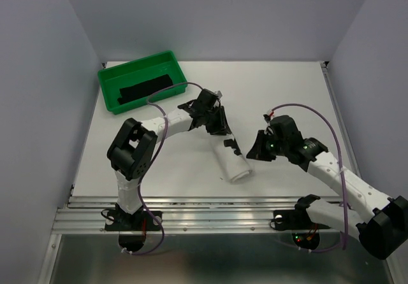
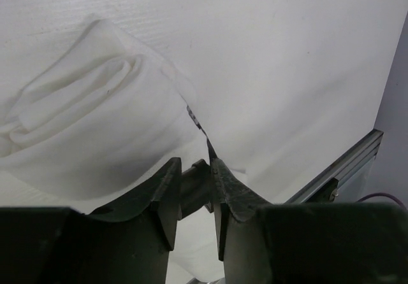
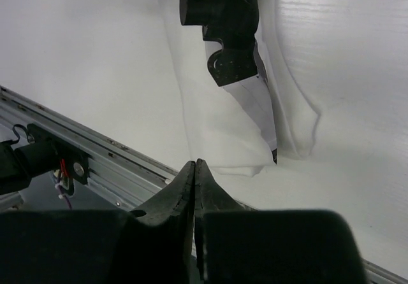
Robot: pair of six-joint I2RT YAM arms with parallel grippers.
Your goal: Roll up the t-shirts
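Note:
A white t-shirt [image 1: 231,164] with black patches lies as a narrow, folded strip in the middle of the table. Its bunched, rolled part [image 2: 95,115] fills the left side of the left wrist view. Over the far end of the strip is my left gripper, its fingers part open, with dark material visible between and beyond them. My right gripper is shut, nothing showing between its fingertips. It stands just right of the shirt in the top view, apart from it. The left gripper and arm hide part of the cloth.
A green bin [image 1: 140,67] with folded black cloth [image 1: 145,89] inside stands at the back left. Bare table lies to the right and behind. A metal rail [image 1: 210,214] runs along the front edge.

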